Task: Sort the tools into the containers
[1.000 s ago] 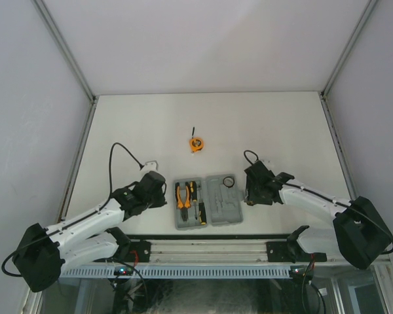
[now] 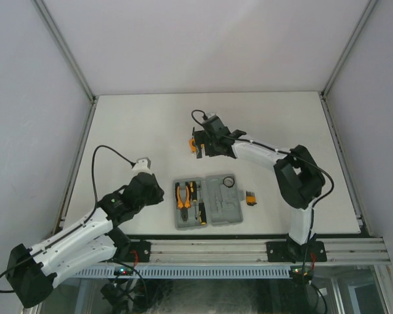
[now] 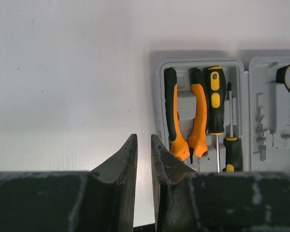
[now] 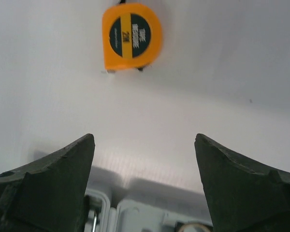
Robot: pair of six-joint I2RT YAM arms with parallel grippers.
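Observation:
The orange tape measure (image 4: pixel 131 36) lies on the table behind the toolbox; in the top view my right arm partly covers it. My right gripper is open above the table, nothing between its widely parted fingers, and the tape measure shows beyond their tips. The grey toolbox lies unfolded. Its left half (image 2: pixel 178 221) holds orange-black pliers (image 3: pixel 199 116) and two black-yellow screwdrivers (image 3: pixel 215 99). A black tape roll (image 2: pixel 228 182) sits in the right half (image 2: pixel 230 212). My left gripper hangs left of the toolbox, a narrow empty gap between its fingers.
A small orange-black toothed piece (image 2: pixel 250 198) lies just right of the toolbox. The left and right sides of the white table (image 2: pixel 131 124) are bare. Walls enclose the table at the back and sides.
My right gripper has swung from beside the toothed piece, up and leftward, to over the tape measure. The left arm has shifted slightly left. The toolbox and its contents have not moved.

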